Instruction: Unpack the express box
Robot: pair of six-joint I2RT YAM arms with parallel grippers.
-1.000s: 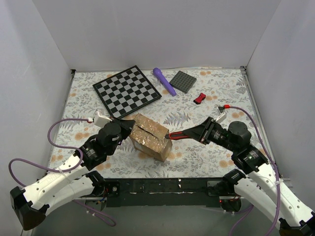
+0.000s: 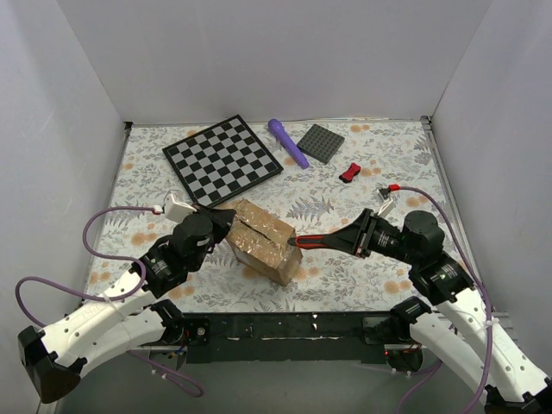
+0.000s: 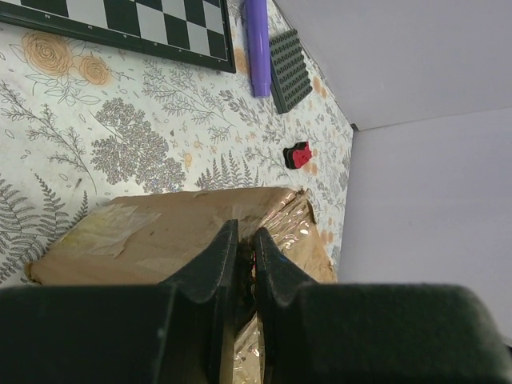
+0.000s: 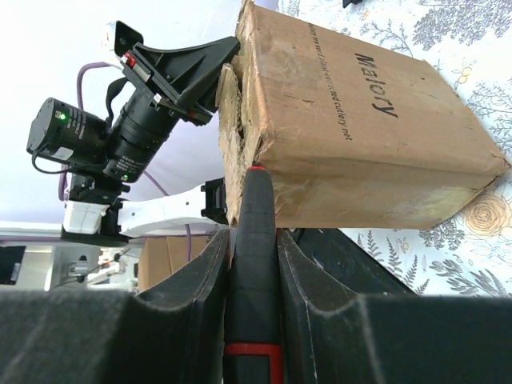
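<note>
A brown cardboard box [image 2: 261, 245], its top taped and split by a dark slit, stands on the patterned table in front of me. At the box's left end my left gripper [image 2: 231, 216] is shut on its cardboard edge; the left wrist view shows the box [image 3: 176, 228] running under the fingers. My right gripper is shut on a black-and-red cutter [image 4: 258, 216], whose tip touches the right end of the slit in the top view. Printed lettering shows on one side of the box [image 4: 376, 96] in the right wrist view.
Behind the box lie a checkered board [image 2: 222, 161], a purple stick [image 2: 287, 143], a dark grey textured pad [image 2: 320, 143] and a small red-and-black item [image 2: 350, 172]. Table to the right of the box is clear. Grey walls close the back and sides.
My right gripper has shifted slightly with the cutter, its tip staying at the box's right end. The box has tilted or turned a little at most; my left gripper looks unmoved.
</note>
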